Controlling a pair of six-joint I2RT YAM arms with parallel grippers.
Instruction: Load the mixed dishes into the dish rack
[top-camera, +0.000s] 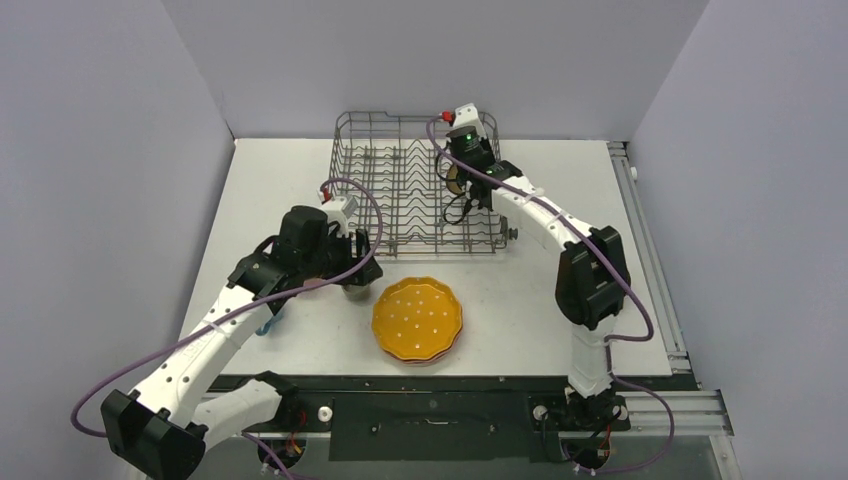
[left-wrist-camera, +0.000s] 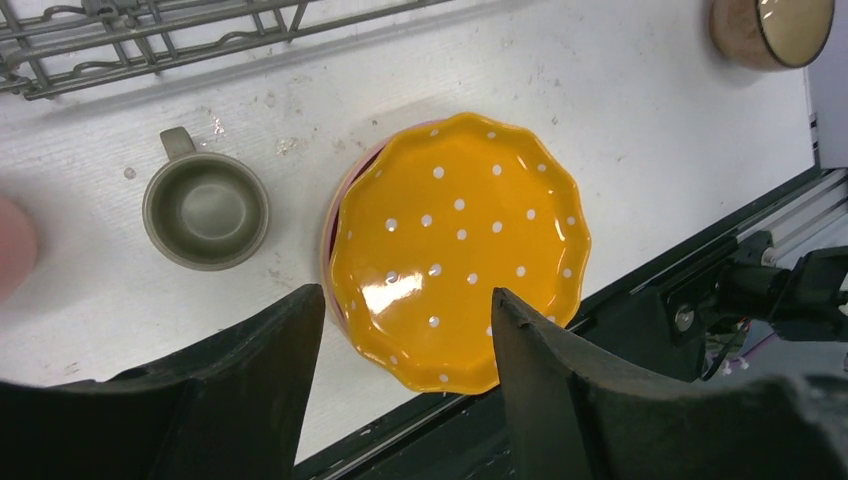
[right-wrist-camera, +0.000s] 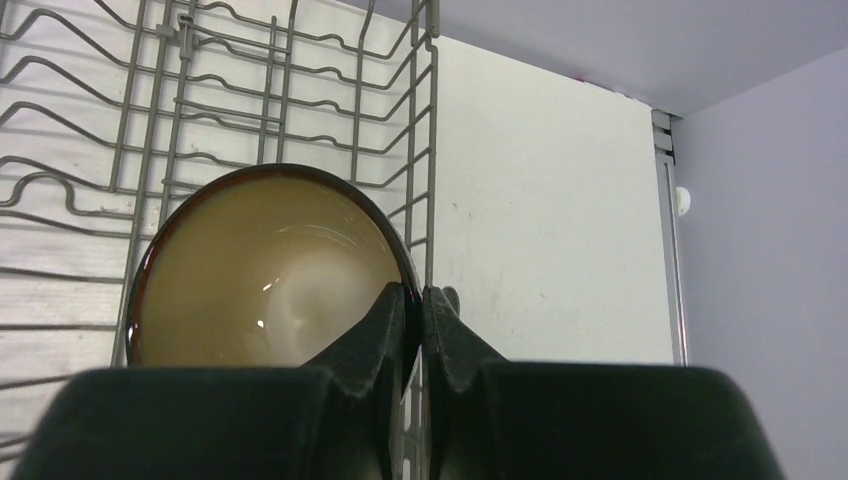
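My right gripper is shut on the rim of a brown bowl (right-wrist-camera: 265, 265), at the right side of the wire dish rack (top-camera: 390, 190). Whether the bowl rests on the wires cannot be told. Fingers apart and empty, my left gripper hangs in front of the rack. Beyond its fingertips, a yellow scalloped plate (left-wrist-camera: 460, 250) with white dots tops a small stack on the table. A grey-green cup (left-wrist-camera: 206, 212) stands upright left of the stack. Another brown bowl (left-wrist-camera: 772, 32) sits on the table's right side, hidden from above by my right arm.
A pink dish (left-wrist-camera: 12, 248) is cut off at the left wrist view's edge. Something blue (top-camera: 268, 325) shows beside my left arm. Bare table (top-camera: 555, 170) lies right of the rack, and walls close in the back and sides.
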